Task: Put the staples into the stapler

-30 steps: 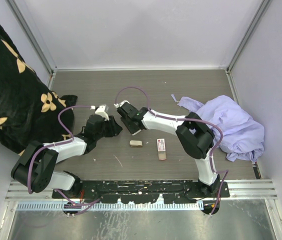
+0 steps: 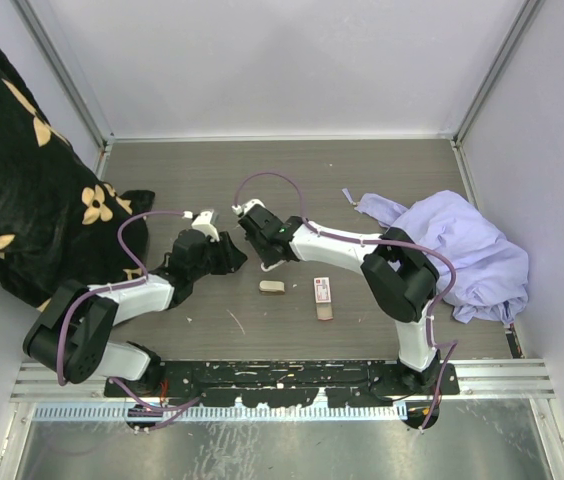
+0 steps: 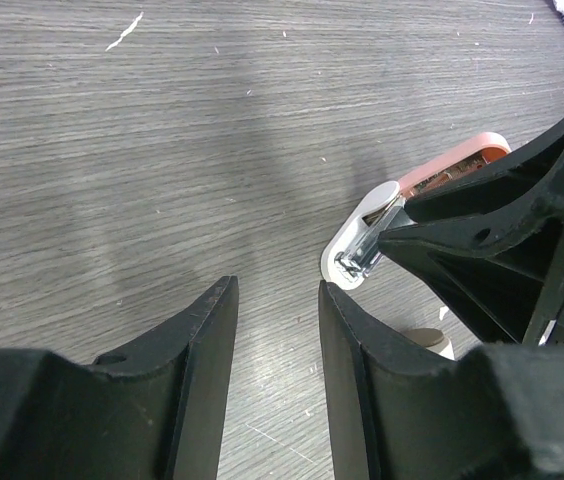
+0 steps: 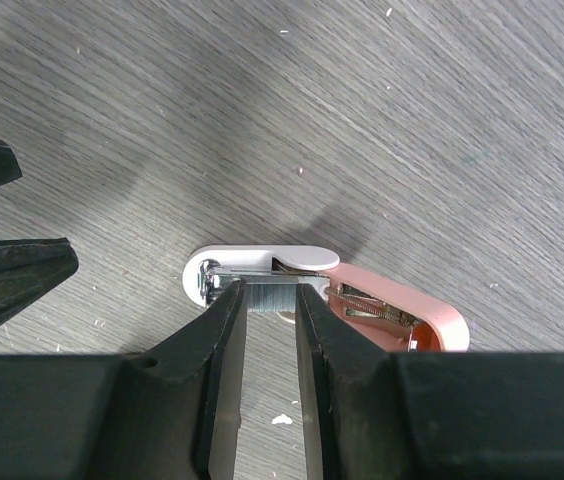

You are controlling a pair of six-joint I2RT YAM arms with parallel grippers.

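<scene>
The pink and white stapler [image 4: 402, 295] lies opened on the table, its metal channel and spring showing in the right wrist view. A grey ribbed staple strip [image 4: 273, 298] spans the gap between my right gripper's [image 4: 270, 287] fingertips, over the white end of the stapler; whether it touches the channel I cannot tell. From above, my right gripper [image 2: 266, 261] hides most of the stapler. To the left, my left gripper is partly open with only bare table between its fingers, beside the stapler's white end [image 3: 336, 262].
A small beige block-like object [image 2: 272, 287] lies in front of the stapler. Right of it is a red and white box [image 2: 323, 291]. Lilac cloth [image 2: 462, 255] is heaped at the right, a dark flowered blanket [image 2: 52, 160] at the left. The table's back is clear.
My right gripper has shifted slightly to the right over the stapler. The left arm has barely moved, and the box and beige object lie where they were.
</scene>
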